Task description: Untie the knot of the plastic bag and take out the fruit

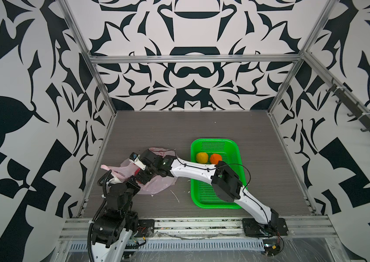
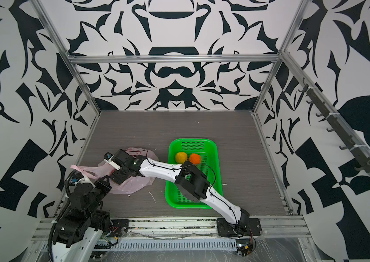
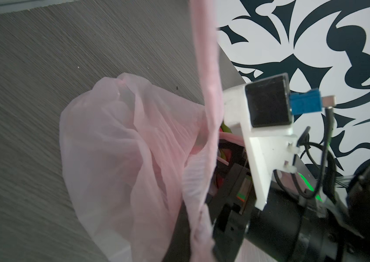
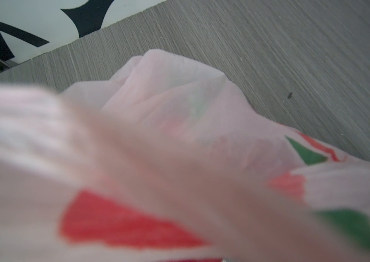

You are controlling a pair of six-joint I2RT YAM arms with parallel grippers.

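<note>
The pink plastic bag (image 1: 160, 187) lies crumpled at the table's left, and a strip of it stretches up close to the camera in the left wrist view. Its mouth is around my right gripper (image 1: 142, 176), whose fingertips are hidden by the bag; how wide they stand does not show. Beside it, at the bag's near edge, my left gripper (image 1: 135, 185) is shut, the bag draped over its wrist; I cannot make out what lies between its fingers. Pink plastic (image 4: 185, 93) with red and green print fills the right wrist view. Any fruit inside is hidden.
A green basket (image 1: 196, 198) stands right of the bag, holding a yellow fruit (image 1: 202, 157) and an orange fruit (image 1: 216, 158). My right arm reaches across above it. The back and far right of the table are clear.
</note>
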